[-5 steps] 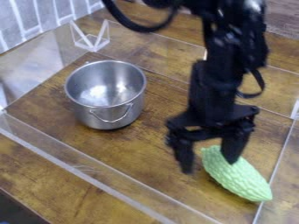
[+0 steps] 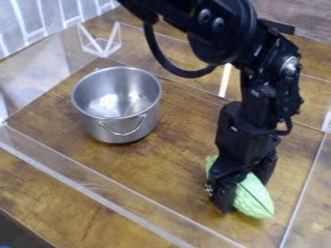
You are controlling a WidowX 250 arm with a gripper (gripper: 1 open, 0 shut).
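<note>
A pale green, bumpy vegetable lies on the wooden surface at the lower right. My black gripper is down over its upper part, with dark fingers around it; the fingers are open, and whether they touch the vegetable is hard to tell. A steel pot with a handle stands upright to the left, empty.
The wooden table is bordered by clear strips along the left and right. A clear plastic stand stands at the back left. The area below the pot is clear.
My gripper has come down and to the right onto the green vegetable, whose lower end has shifted left since a second ago and whose middle now lies partly hidden under the fingers.
</note>
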